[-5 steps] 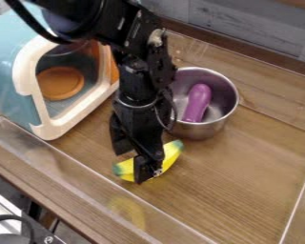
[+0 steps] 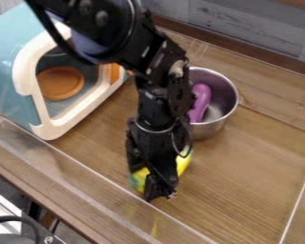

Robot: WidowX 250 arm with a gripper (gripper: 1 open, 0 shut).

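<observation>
The black gripper (image 2: 156, 176) is low over the front of the wooden counter, shut on a yellow banana (image 2: 138, 179), which shows at both sides of the fingers and is largely hidden by them. Behind the arm to the right stands a steel pot (image 2: 224, 88) with a purple eggplant (image 2: 198, 101) inside.
At the back left is a light blue box (image 2: 20, 74) with a white-framed opening and an orange dish (image 2: 61, 82) inside. The counter (image 2: 252, 178) is clear on the right. A glass-like edge runs along the front left.
Since a second ago the gripper has moved down and closed around the banana, which was already partly hidden by the fingers and is now mostly covered and somewhat shifted.
</observation>
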